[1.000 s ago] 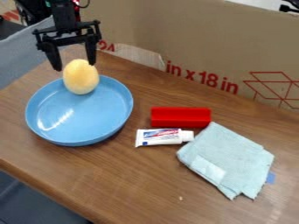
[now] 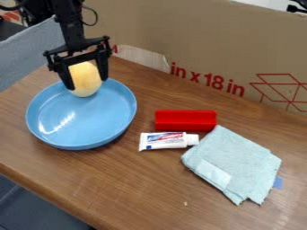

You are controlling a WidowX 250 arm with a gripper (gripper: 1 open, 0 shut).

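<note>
A pale yellow egg-shaped object (image 2: 85,81) stands at the back of a blue plate (image 2: 78,119). The black gripper (image 2: 78,65) has its open fingers on either side of the upper part of this object, around it; whether they touch it cannot be told.
A red block (image 2: 185,121), a toothpaste tube (image 2: 168,141) and a folded pale blue cloth (image 2: 231,164) lie to the right of the plate. A cardboard wall (image 2: 228,45) runs along the back. The front of the wooden table (image 2: 132,189) is clear.
The gripper has moved down from above the yellow object to around its upper part. The objects on the table look unmoved.
</note>
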